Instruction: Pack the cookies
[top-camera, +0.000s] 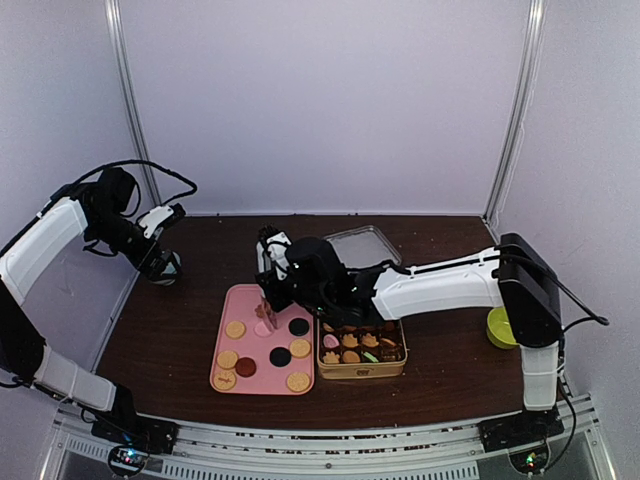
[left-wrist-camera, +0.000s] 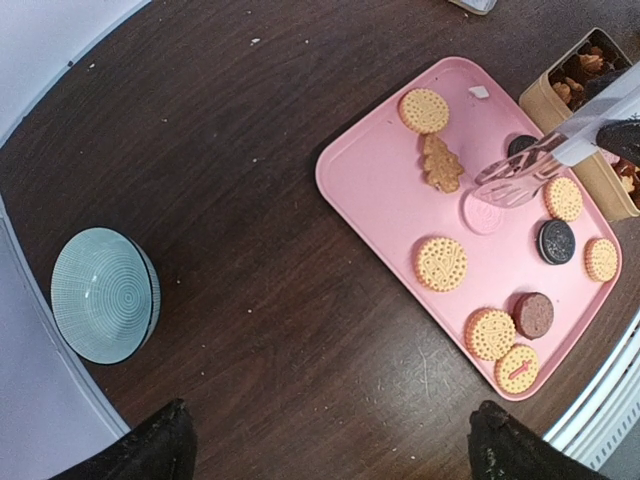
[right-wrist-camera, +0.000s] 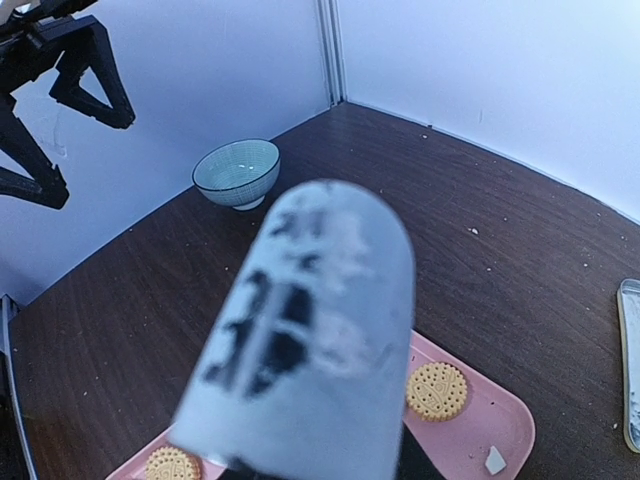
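Observation:
A pink tray (top-camera: 270, 365) carries several round cookies, light, dark and pink, plus a tree-shaped one (left-wrist-camera: 441, 163). In the left wrist view, my right gripper holds a shiny metal tool, like tongs, whose end reaches down to the tray beside the pink cookie (left-wrist-camera: 482, 213). The tool it holds fills much of the right wrist view, blurred. A tan tin (top-camera: 362, 369) of cookies in compartments stands right of the tray. My left gripper (top-camera: 160, 268) hangs open at the far left, above a light blue bowl (left-wrist-camera: 105, 295).
A metal lid (top-camera: 362, 243) lies behind the tin. A green bowl (top-camera: 500, 330) stands at the right, near my right arm. The dark table is bare between the blue bowl and the tray.

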